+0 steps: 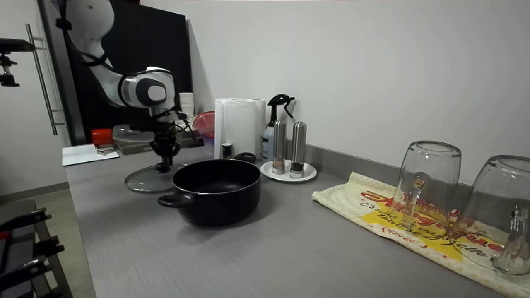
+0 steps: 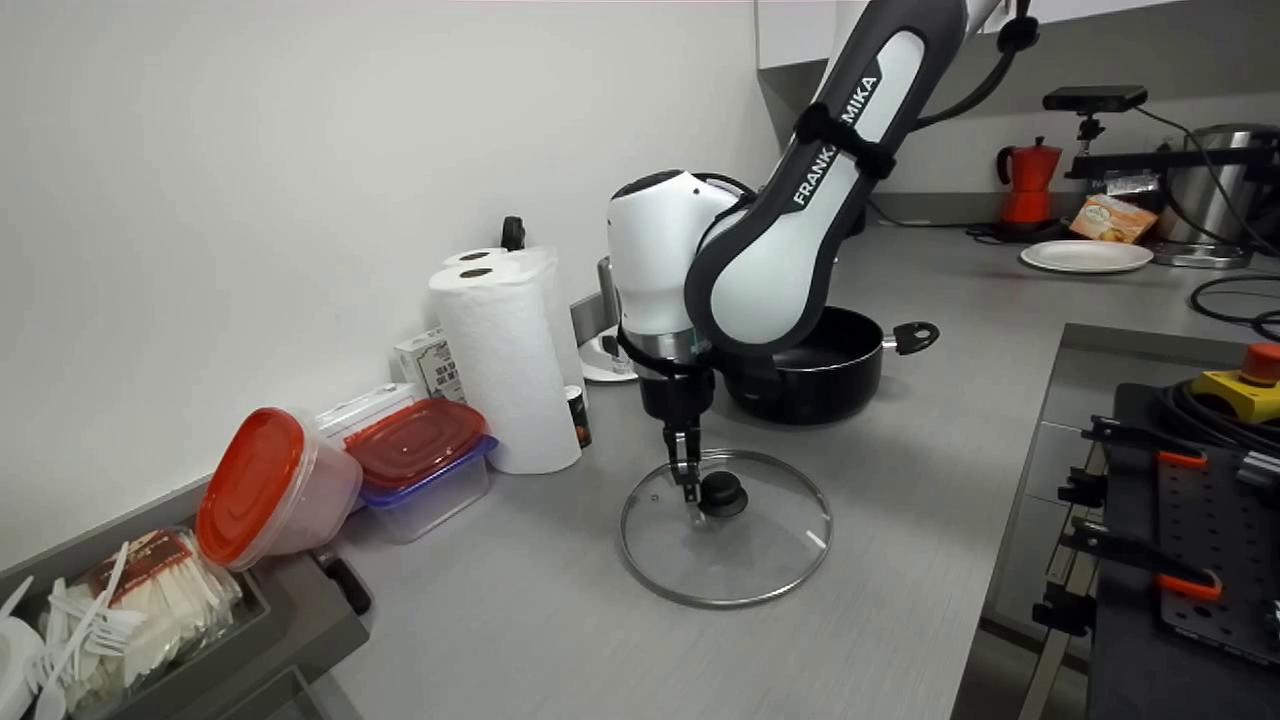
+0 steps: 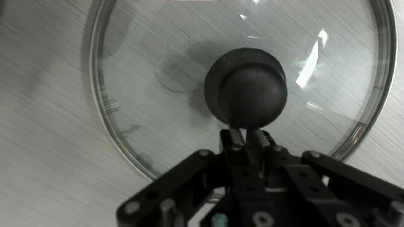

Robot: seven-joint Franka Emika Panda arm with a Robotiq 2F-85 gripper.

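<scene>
A glass lid (image 2: 768, 558) with a metal rim lies flat on the counter, its round black knob (image 3: 252, 96) at the centre. My gripper is low over the lid, with its fingertips at the knob's edge. In exterior view 2 the gripper (image 2: 691, 490) stands just left of the knob. The fingers (image 3: 257, 140) are close together with a narrow gap. Whether they pinch part of the knob cannot be made out, as the knob covers their ends. Right of the lid in exterior view 1 stands an uncovered black pot (image 1: 223, 203).
Paper towel rolls (image 2: 501, 360) and plastic containers (image 2: 420, 480) stand along the wall. Two metal grinders (image 1: 298, 144) rest on a white plate (image 1: 311, 173). Glass mugs (image 1: 428, 169) stand upside down on a cloth (image 1: 343, 193). The counter's front part is clear.
</scene>
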